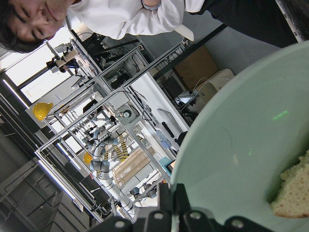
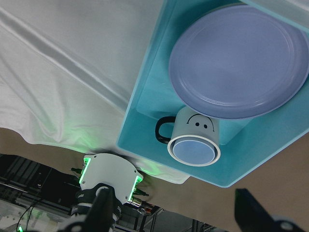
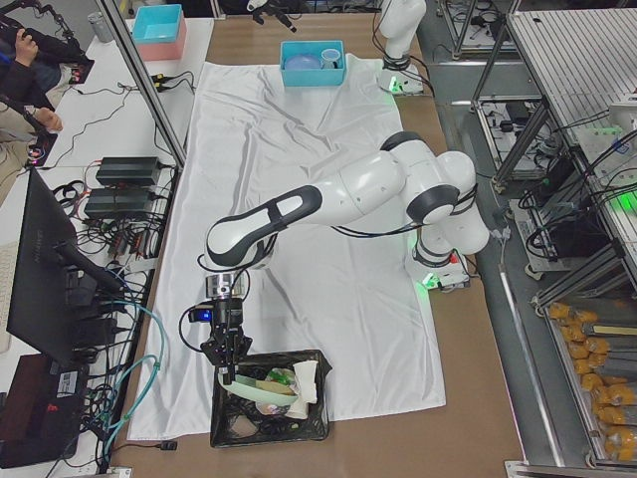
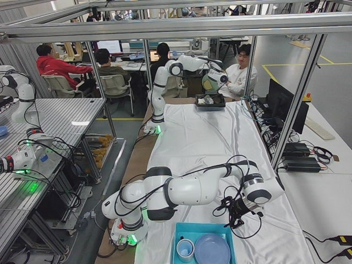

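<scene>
My left gripper (image 3: 228, 363) is shut on the rim of a pale green bowl (image 3: 264, 391), tilted up over the black crate (image 3: 269, 433) at the near end of the camera left view. A piece of bread (image 1: 292, 193) rests inside the bowl (image 1: 231, 145). In the crate are also a white cloth (image 3: 307, 388) and something green (image 3: 282, 375). My right gripper (image 4: 236, 217) stands open above the blue bin (image 4: 180, 242); in the right wrist view the bin holds a lilac plate (image 2: 239, 63) and a mug with a face (image 2: 195, 140).
A white cloth (image 3: 279, 139) covers the table, clear between crate and bin. Brown table edges show at the sides. A monitor (image 3: 40, 279), cables and metal posts line one side. A seated person (image 4: 239, 74) is close behind the crate.
</scene>
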